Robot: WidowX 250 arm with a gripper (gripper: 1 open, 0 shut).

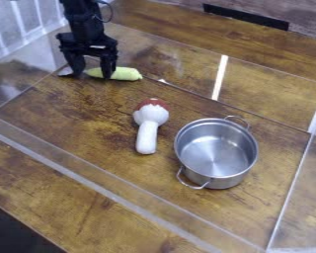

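My black gripper [87,59] is at the upper left, low over a utensil with a pale green handle and a grey metal end, with its fingers apart at the handle's left part. A white object with a rounded, red-topped head [150,124] and a long handle lies in the middle of the table. A steel pot [216,150] with two side handles stands empty to the lower right. Whether anything touches my fingertips is hard to tell at this size.
Clear plastic walls border the wooden work area [68,119] on several sides. The table is clear to the left of the white object and behind the pot.
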